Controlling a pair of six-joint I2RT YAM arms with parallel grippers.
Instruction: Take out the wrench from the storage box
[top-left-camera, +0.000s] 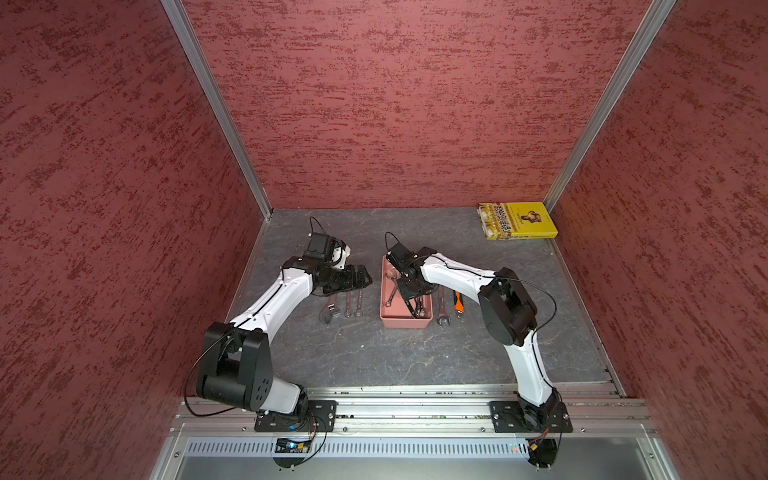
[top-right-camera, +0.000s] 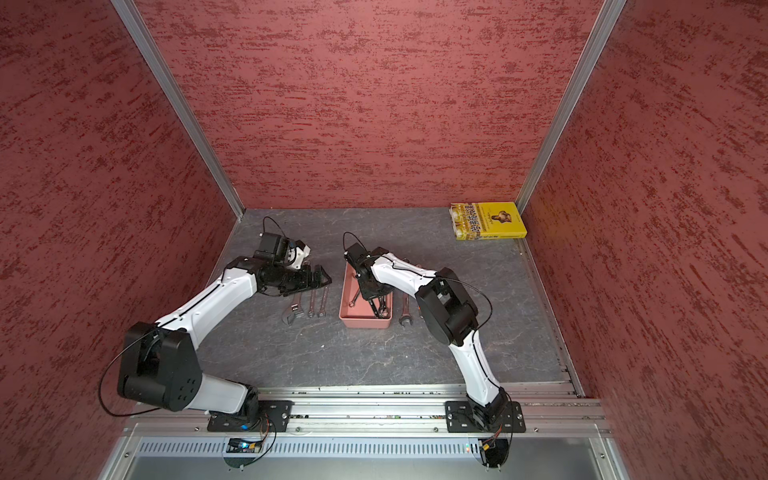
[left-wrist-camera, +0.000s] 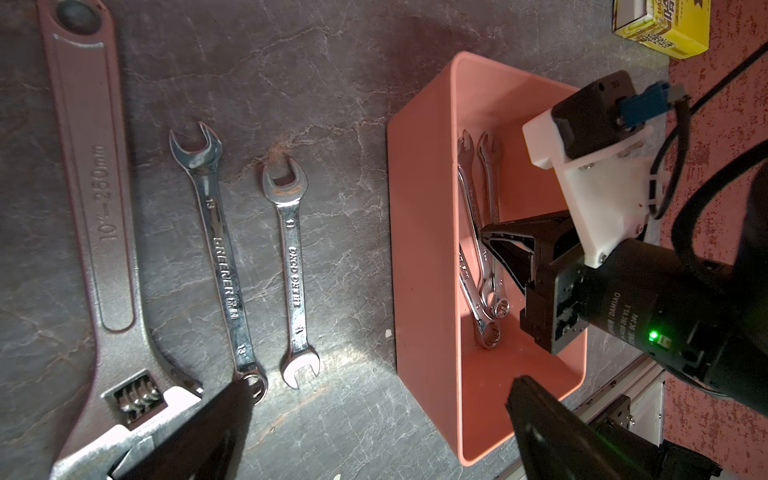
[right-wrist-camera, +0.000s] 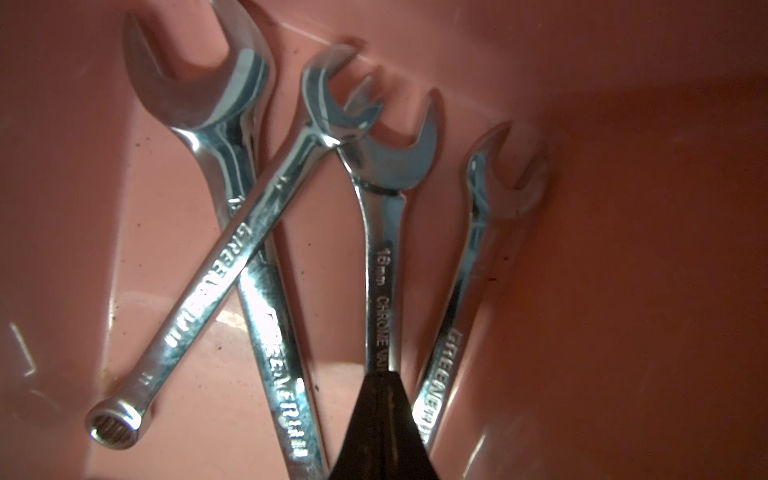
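Observation:
The pink storage box (left-wrist-camera: 424, 240) stands mid-table with several chrome wrenches in it. My right gripper is inside the box, shut, with nothing seen between its fingers. Its tips overlap the handle of the 18mm wrench (right-wrist-camera: 380, 280) in the right wrist view; whether they touch it I cannot tell. One thin wrench (right-wrist-camera: 224, 264) crosses over a larger wrench (right-wrist-camera: 276, 344) to the left, and another wrench (right-wrist-camera: 456, 344) lies to the right. Left of the box, my left gripper hangs open and empty over the table.
On the table left of the box lie an adjustable wrench (left-wrist-camera: 100, 200), a combination wrench (left-wrist-camera: 220, 248) and an open-ended wrench (left-wrist-camera: 292, 272). Right of the box are another wrench (top-left-camera: 442, 308) and an orange-handled tool (top-left-camera: 457, 302). A yellow box (top-left-camera: 517, 221) sits back right. The front table is clear.

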